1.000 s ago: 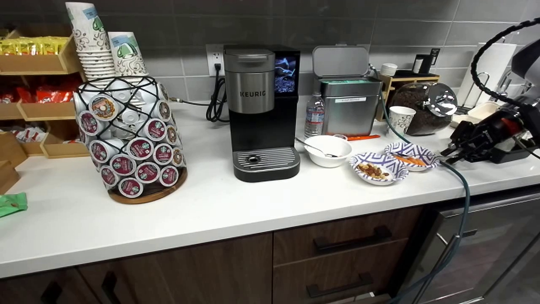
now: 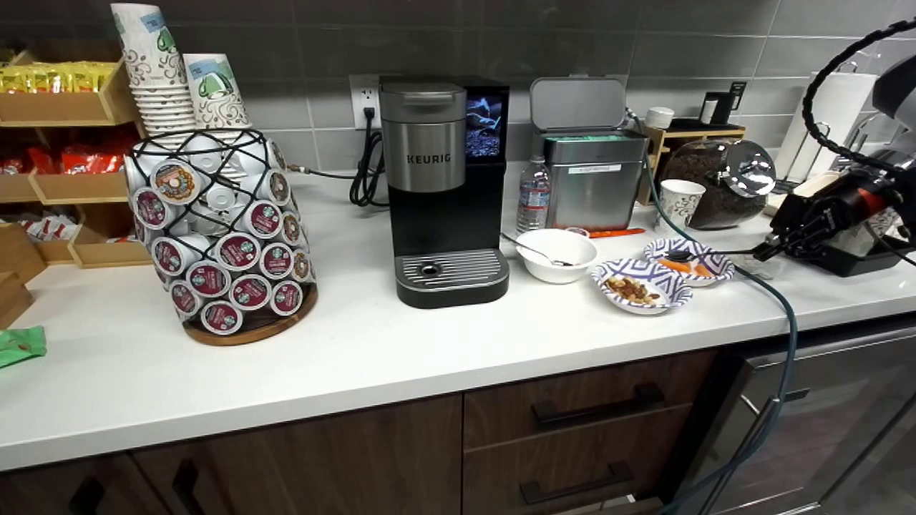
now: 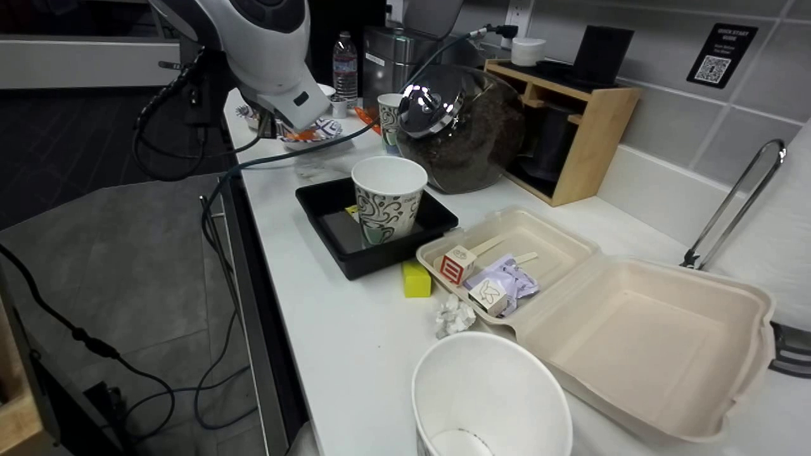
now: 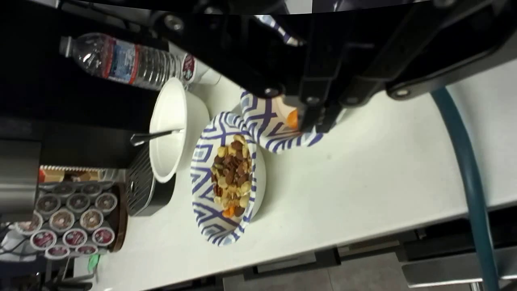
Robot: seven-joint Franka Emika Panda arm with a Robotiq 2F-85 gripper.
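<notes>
At the right of exterior view 1 my gripper [image 2: 764, 249] is shut on the end of a spoon [image 2: 678, 256]. The spoon's handle runs level to the left, and its dark head is over the patterned bowl of orange pieces [image 2: 708, 276]; whether it touches the food or carries any, I cannot tell. Just left of that bowl stands another patterned bowl with mixed nuts [image 2: 635, 290]. A white bowl [image 2: 556, 267] farther left has its own spoon leaning in it. In the wrist view my dark fingers [image 4: 315, 104] cover part of the orange-piece bowl [image 4: 264, 121]; the held spoon is hidden there.
A teal hose [image 2: 777, 296] crosses the counter beside the bowls. Behind are a paper cup [image 2: 680, 204], a glass jar [image 2: 708, 184] and a water bottle [image 2: 534, 196]. The coffee maker [image 2: 429, 189] stands to the left. Open counter lies in front of the bowls.
My gripper has risen slightly, and more of the spoon's handle shows between it and the bowl. The bowl of orange pieces has shifted a little to the left.
</notes>
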